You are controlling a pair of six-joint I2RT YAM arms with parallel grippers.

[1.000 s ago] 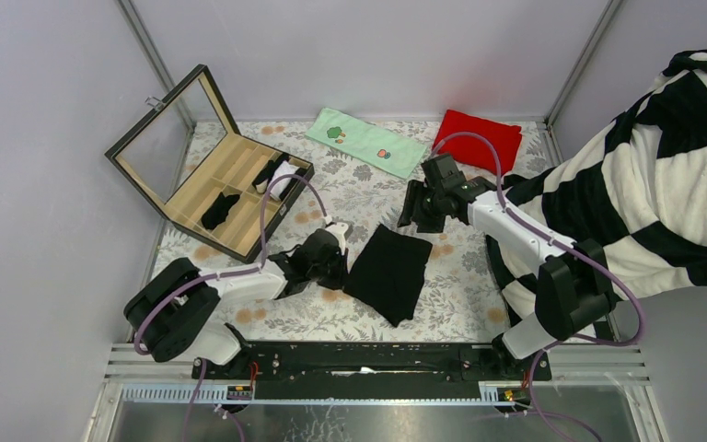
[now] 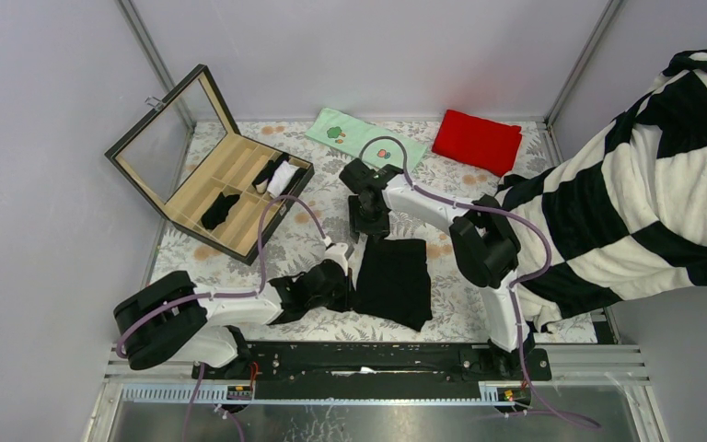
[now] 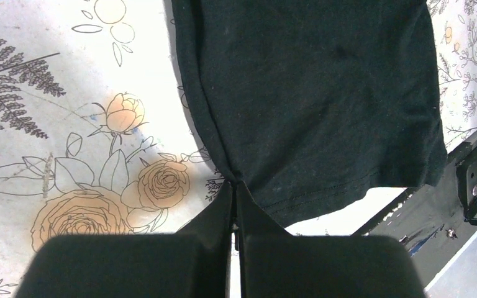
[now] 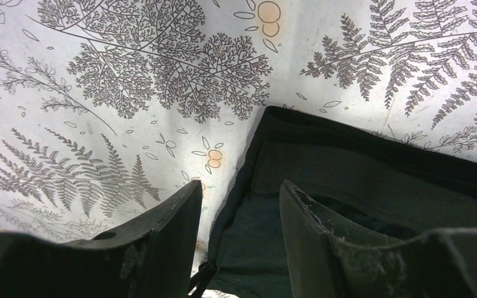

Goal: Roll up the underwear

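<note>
The black underwear (image 2: 394, 281) lies folded into a flat rectangle on the patterned table, near its front edge. At its near-left corner my left gripper is shut, with the thin cloth edge running in between the fingertips. My right gripper hovers over the far-left corner. Its fingers (image 4: 183, 211) are spread on either side of the cloth's left edge, with a gap between them. In the right wrist view the layered far edge of the underwear (image 4: 348, 167) shows past the fingertips.
An open-lidded wooden organizer (image 2: 204, 195) with several rolled items stands at the left. A green cloth (image 2: 366, 140) and a red cloth (image 2: 479, 141) lie at the back. Checkered fabric (image 2: 635, 193) covers the right side. Bare table lies right of the underwear.
My right gripper has swept left along the far side to the far-left corner. The underwear has turned straighter and shifted slightly right, its held corner moving with my left gripper slightly right and nearer the front.
</note>
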